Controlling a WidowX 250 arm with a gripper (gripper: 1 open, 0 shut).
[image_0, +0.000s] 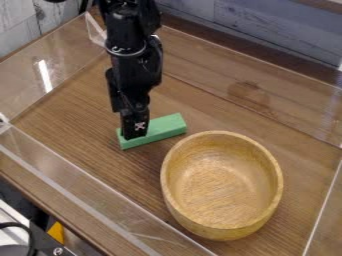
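Observation:
A black robot gripper (131, 118) hangs down from the top of the camera view, its fingers open and low over the left part of a green rectangular block (162, 130) on the wooden table. Whether the fingers touch the block is hard to tell. A round light wooden bowl (221, 185) stands to the lower right of the block.
The wooden table (254, 75) is clear at the upper right and left of the arm. Raised walls edge the workspace at the back and sides. Some dark cabling shows at the bottom left.

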